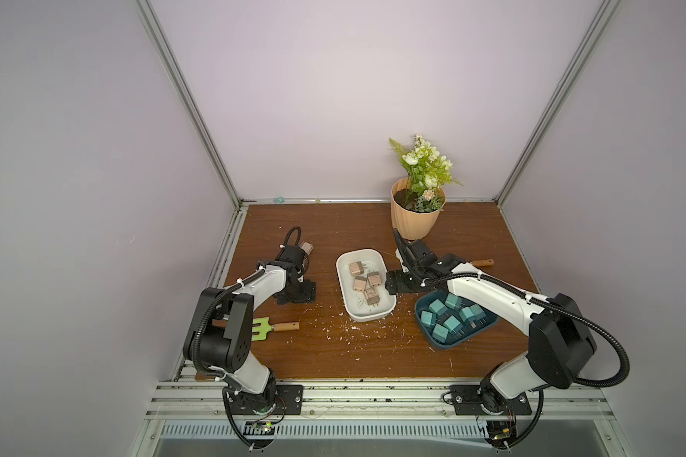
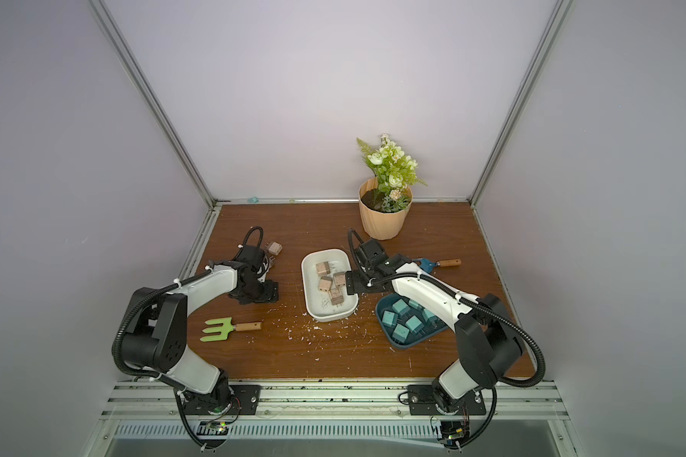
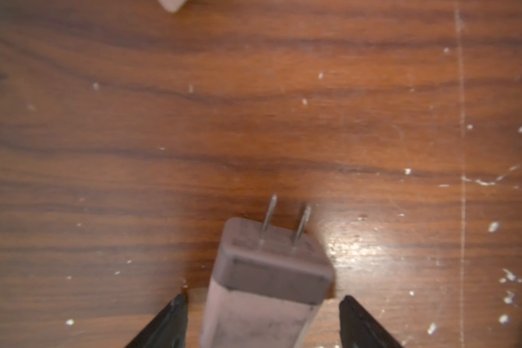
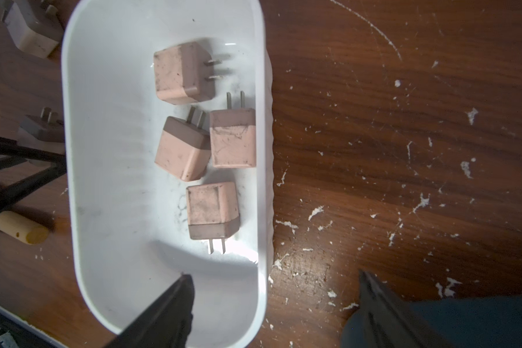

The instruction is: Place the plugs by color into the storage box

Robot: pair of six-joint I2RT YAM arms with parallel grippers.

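A pink plug (image 3: 261, 313) lies on the table with its two prongs pointing away from my left gripper. The left fingers stand open, one on each side of it, with gaps showing. Behind that arm sits another pink plug (image 2: 273, 248). Several pink plugs (image 4: 182, 72) are inside the white box (image 4: 92, 232). My right gripper is open and empty above that box's right side. Several teal plugs (image 1: 439, 333) fill the dark blue box (image 1: 449, 345) at the right, partly hidden by the right arm.
A green fork (image 2: 221, 329) with a wooden handle lies in front of the left arm. A potted plant (image 1: 414, 222) stands at the back. The blue tool (image 2: 427, 265) is behind the right arm. White flecks litter the front middle, otherwise clear.
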